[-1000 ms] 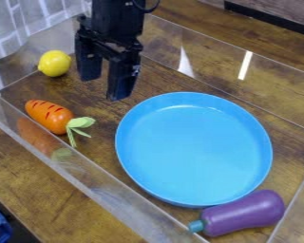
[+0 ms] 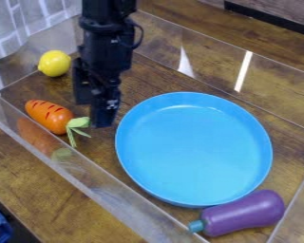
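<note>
My gripper (image 2: 94,100) hangs open at the left of the middle, its dark fingers low, just above and right of a toy carrot (image 2: 48,115) with pale green leaves. A yellow lemon (image 2: 54,63) lies at the back left. A large blue plate (image 2: 193,147) fills the right middle. A purple eggplant (image 2: 243,214) lies at the front right. Whether the fingers touch the table is unclear.
The wooden table (image 2: 218,66) is enclosed by clear low walls along the left, front and right. Bare wood shows behind the plate and in front of the carrot.
My gripper has moved lower and somewhat left, toward the carrot's side. The carrot, lemon, plate and eggplant look unmoved.
</note>
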